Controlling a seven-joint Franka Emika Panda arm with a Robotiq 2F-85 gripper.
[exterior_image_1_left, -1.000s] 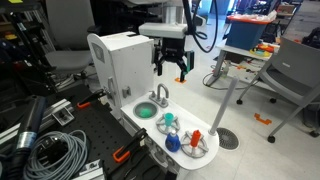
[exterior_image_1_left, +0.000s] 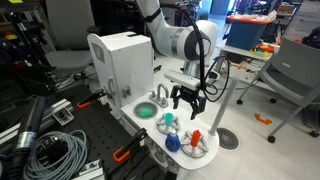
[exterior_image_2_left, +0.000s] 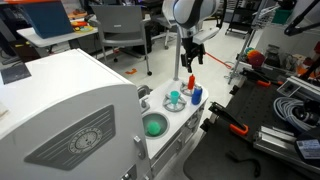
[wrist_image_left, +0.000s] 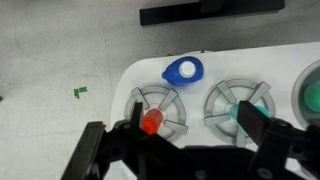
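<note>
My gripper (exterior_image_1_left: 188, 104) hangs open above the white toy stove top, with nothing between its fingers. In the wrist view, a red object (wrist_image_left: 152, 121) stands on the left burner, and a teal cup (wrist_image_left: 247, 113) sits on the right burner, partly behind a finger. A blue object (wrist_image_left: 185, 69) with a pale top is at the counter edge between the burners. In exterior view 1, the red bottle-like object (exterior_image_1_left: 195, 137) is lower right of the gripper and the teal cup (exterior_image_1_left: 168, 119) is lower left, both apart from it.
A round green object (exterior_image_1_left: 147, 110) sits in the sink beside a grey faucet (exterior_image_2_left: 142, 96). The white cabinet (exterior_image_2_left: 70, 110) stands at the sink end. A dark bench with coiled cable (exterior_image_1_left: 60, 155) runs along the front. Bare floor lies beyond the red object's end.
My gripper has come down from well above the counter and moved somewhat to the right in exterior view 1. The objects on the counter have stayed in place.
</note>
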